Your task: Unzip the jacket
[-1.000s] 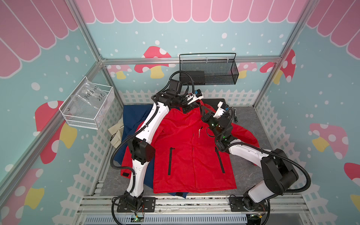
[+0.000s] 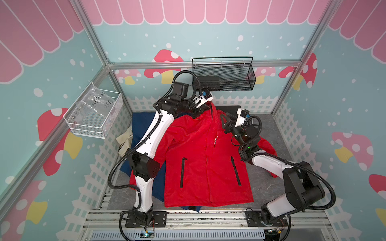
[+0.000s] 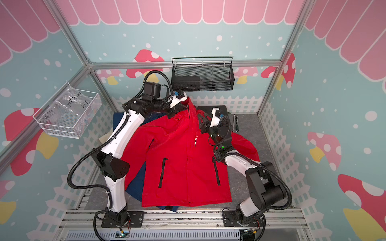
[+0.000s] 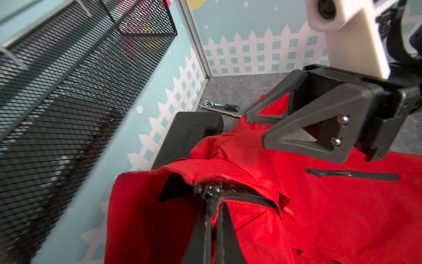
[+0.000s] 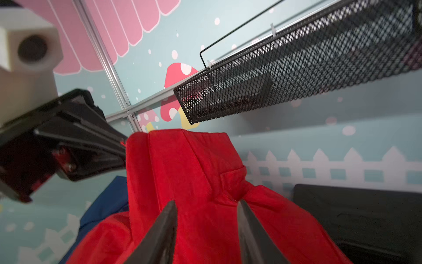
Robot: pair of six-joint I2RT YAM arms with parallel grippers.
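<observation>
The red jacket [image 2: 189,176] lies spread front up on blue cloth. My left gripper is shut on the jacket's collar edge, holding it raised; red fabric and a black zipper top [image 4: 213,191] show at its fingertips. My right gripper is open just right of the collar, its fingertips blurred before the red fabric, with nothing clearly between them. In the left wrist view it hangs above the jacket's shoulder.
A black mesh basket [image 2: 237,76] hangs on the back wall above the collar. A black case [image 4: 175,132] and wrenches [image 4: 219,112] lie behind the jacket. A white basket [image 2: 76,130] hangs at the left.
My left gripper has moved up and left with the collar. My right gripper has moved right and slightly up, away from the left one.
</observation>
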